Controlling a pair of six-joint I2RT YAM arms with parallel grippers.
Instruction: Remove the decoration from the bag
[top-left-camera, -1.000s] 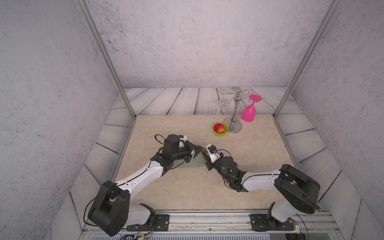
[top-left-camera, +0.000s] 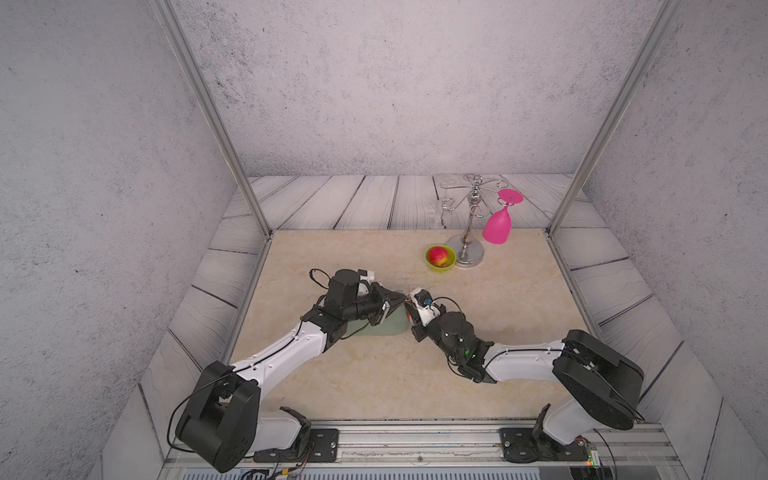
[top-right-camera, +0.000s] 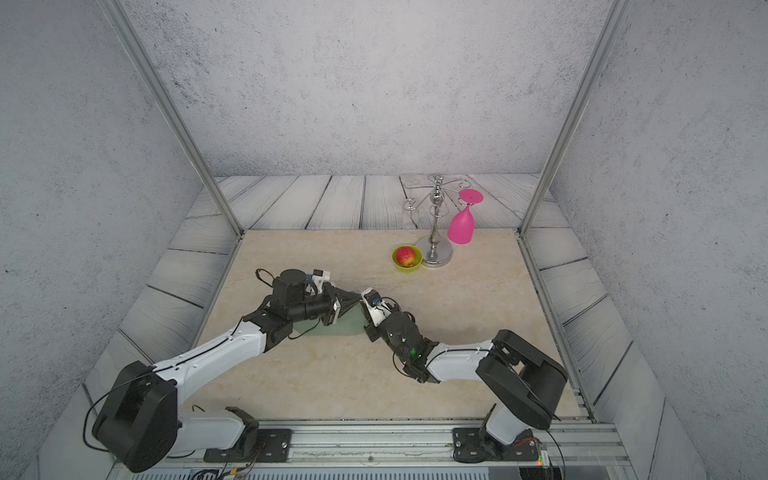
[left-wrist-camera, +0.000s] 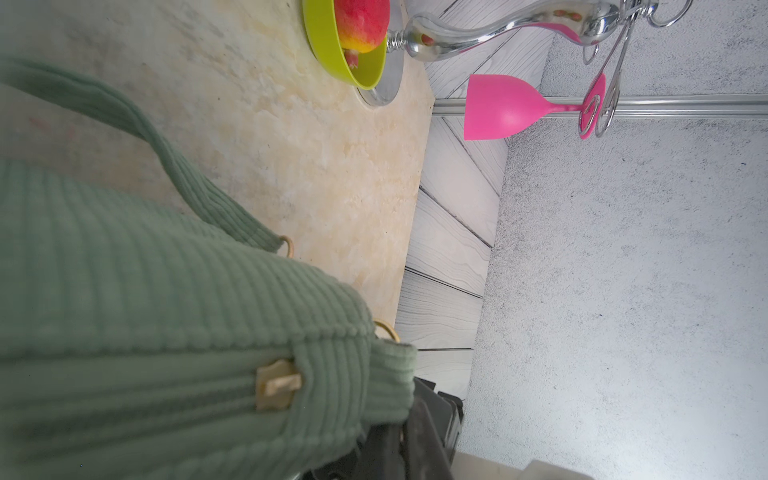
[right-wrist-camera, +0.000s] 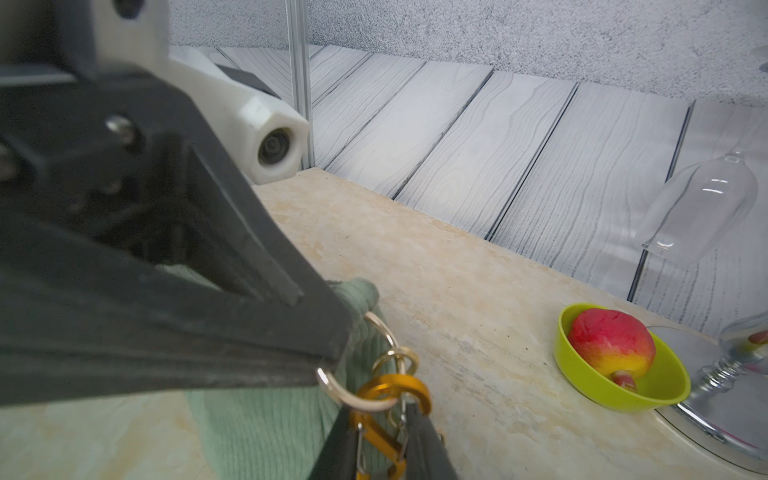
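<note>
A sage corduroy bag (left-wrist-camera: 160, 272) lies at the table's centre, largely under the arms, its end tab (left-wrist-camera: 388, 384) and zip pull (left-wrist-camera: 278, 384) showing in the left wrist view. Gold rings (right-wrist-camera: 384, 360) and an orange-gold carabiner clip (right-wrist-camera: 384, 438) hang at its end. My left gripper (top-left-camera: 400, 297) is shut at that end, beside the rings; what lies between its fingertips is unclear. My right gripper has its fingertips either side of the carabiner, partly open; whether it grips it is unclear.
A yellow-green bowl (top-left-camera: 432, 264) with a red fruit (top-left-camera: 438, 254) stands behind, beside a silver stand (top-left-camera: 466, 254) holding a pink goblet (top-left-camera: 497, 228) and a clear glass. The table is clear at the back left and along the front.
The right arm's elbow has shifted very slightly. The grippers and bag look otherwise unchanged.
</note>
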